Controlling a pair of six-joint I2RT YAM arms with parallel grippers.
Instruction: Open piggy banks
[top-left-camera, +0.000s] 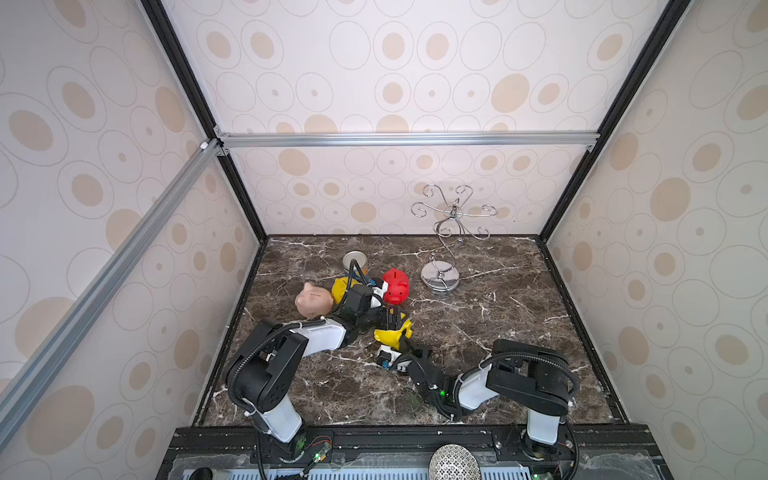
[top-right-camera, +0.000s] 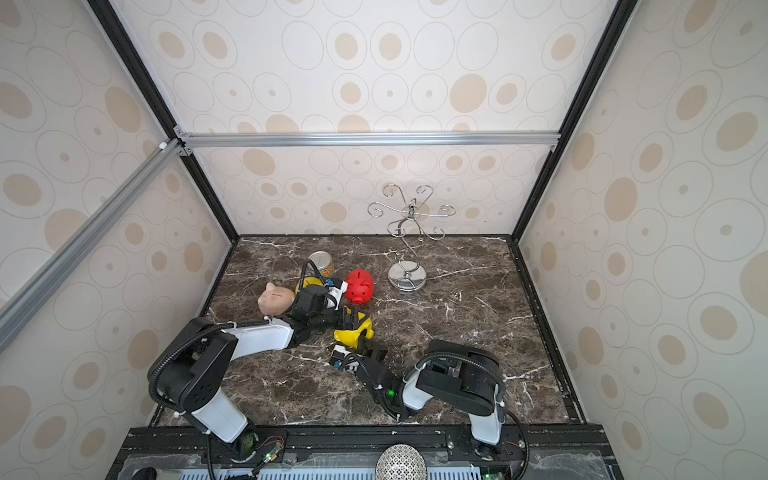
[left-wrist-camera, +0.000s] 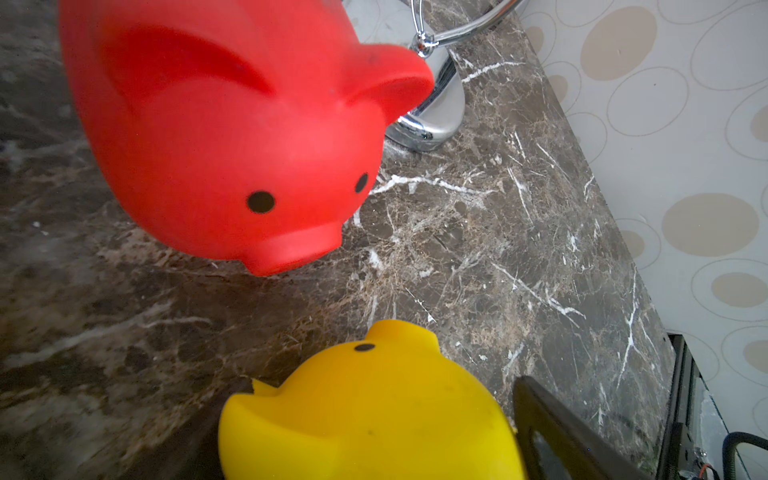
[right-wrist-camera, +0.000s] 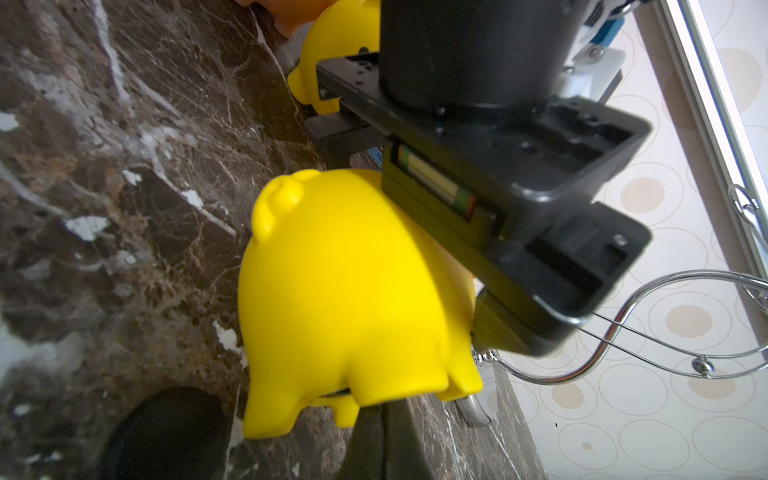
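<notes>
A yellow piggy bank (top-left-camera: 393, 334) is between my two grippers. My left gripper has its dark fingers either side of the pig's body, low in the left wrist view, and is open. My right gripper is shut beside the pig's underside and feet, nothing visible between its fingers; whether the tips touch the pig is unclear. A red piggy bank (left-wrist-camera: 224, 144) stands just behind. A second yellow piggy bank (top-left-camera: 342, 289) is partly hidden by the left arm, and a pink piggy bank (top-left-camera: 313, 301) sits at the left.
A can (top-right-camera: 321, 260) stands behind the pigs. A chrome stand with curled arms (top-left-camera: 440, 277) is at the back, right of the red pig. The right side of the marble table (top-left-camera: 520, 312) is clear.
</notes>
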